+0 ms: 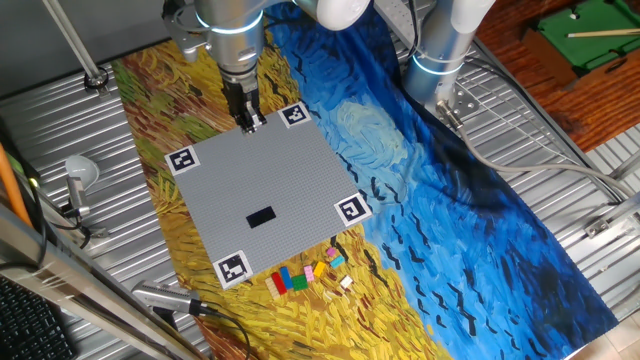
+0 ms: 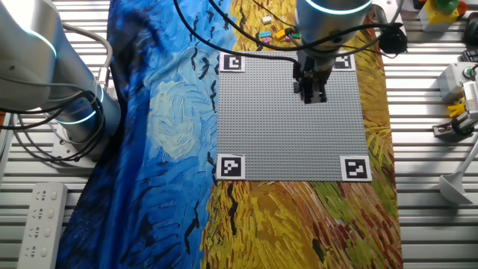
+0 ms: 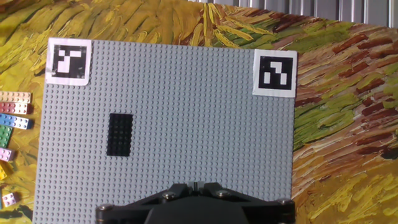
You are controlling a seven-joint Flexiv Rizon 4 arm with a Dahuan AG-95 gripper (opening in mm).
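Observation:
My gripper [image 1: 252, 126] hangs over the grey studded baseplate [image 1: 215, 185], near its edge close to the arm. In the wrist view the fingertips [image 3: 180, 188] meet at the bottom centre, shut, with nothing visible between them. A black rectangular brick [image 3: 120, 134] lies on the baseplate, apart from the gripper, up and to the left in that view. Several coloured bricks [image 1: 299, 282] lie in a loose row beside the plate, on the painted cloth. The arm hides the black brick in exterior view 2.
Square white-framed markers [image 1: 232, 268] sit at the plate's corners. The arm's own column [image 1: 440, 60] stands on the blue side of the cloth. A dark cable [image 2: 246, 52] crosses above the plate. Most of the plate is bare.

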